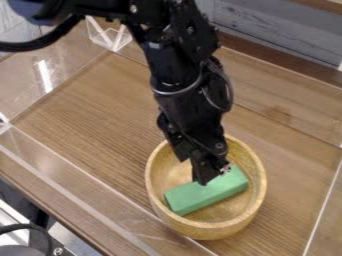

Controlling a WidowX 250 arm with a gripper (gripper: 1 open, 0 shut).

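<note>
The black gripper (197, 160) hangs over a round tan bowl (241, 220), its tips low above the bowl's back part; whether they are apart or closed is hard to see. A green rectangular block (207, 194) lies flat inside the bowl, in front of and below the fingertips. The back of the bowl is partly hidden by the gripper.
The wooden table (67, 120) is clear to the left and right of the bowl. A clear plastic object (111, 35) stands at the back left. Dark cables cross the top left and bottom left corner.
</note>
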